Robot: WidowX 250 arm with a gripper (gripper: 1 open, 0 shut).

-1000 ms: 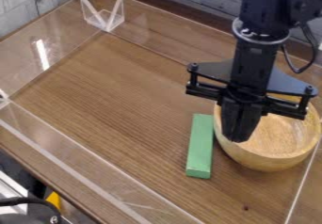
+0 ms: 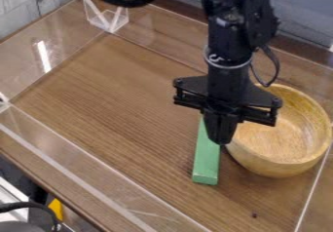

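Note:
The black gripper (image 2: 227,129) hangs in the middle of the camera view, shut, with nothing seen between its fingers. It is over the left edge of a round tan bowl (image 2: 293,143) on the right of the wooden table. A green block (image 2: 205,165) lies flat just left of the bowl, its upper end partly behind the gripper. Whether the gripper touches the bowl or the block I cannot tell.
The table (image 2: 97,114) is clear on the left and in the middle. A clear acrylic stand (image 2: 108,17) stands at the back left. A grey wall edges the back right, and dark cables lie at the lower left corner.
The arm and gripper have moved left and back from over the bowl, appearing smaller and uncovering more of the bowl. The green block and bowl look unmoved.

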